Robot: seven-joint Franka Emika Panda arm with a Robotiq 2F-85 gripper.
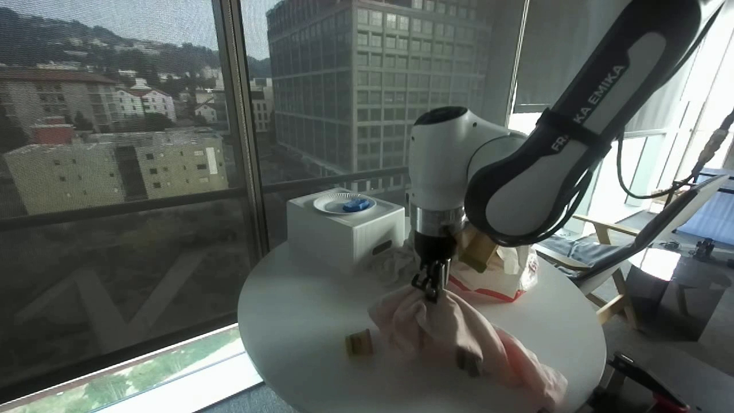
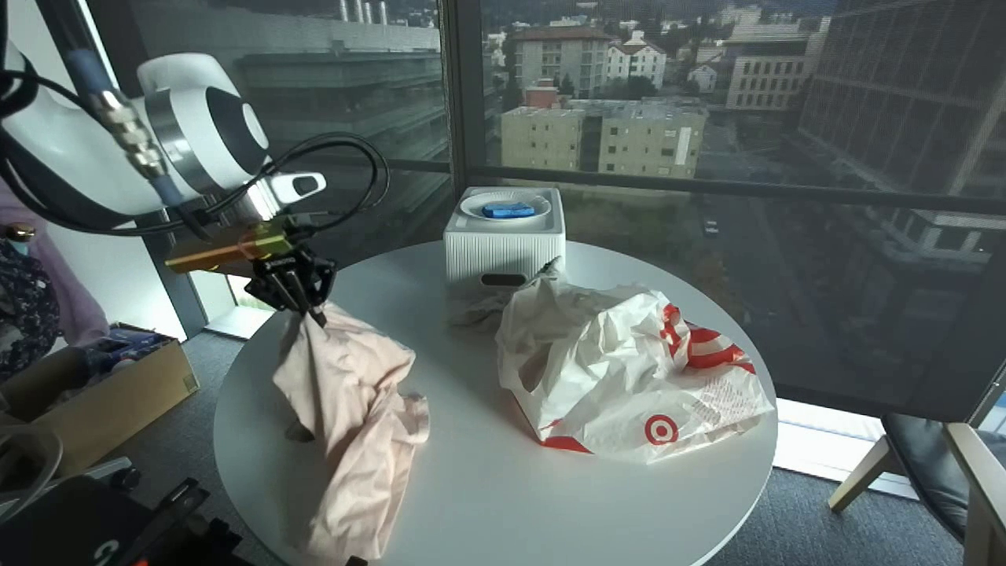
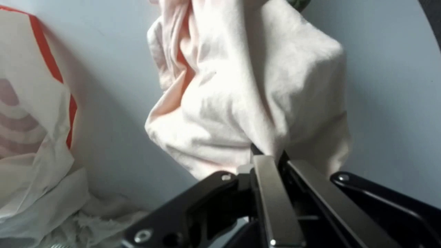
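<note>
My gripper is shut on a fold of pale pink cloth (image 3: 231, 82). In exterior view 2 the cloth (image 2: 354, 396) hangs from the fingertips, with its lower end lying on the round white table (image 2: 471, 490). Exterior view 1 has the gripper (image 1: 432, 296) raised above the tabletop, the cloth (image 1: 475, 330) trailing toward the front right. A small dark object (image 1: 469, 361) shows at the cloth's edge; what it is I cannot tell.
A small yellow-brown block (image 1: 358, 343) sits left of the cloth. At the back stands a white box (image 1: 330, 241) bearing a paper plate (image 1: 323, 204) with a blue item (image 1: 356, 205). A white and red plastic bag (image 2: 613, 377) fills the table's other side.
</note>
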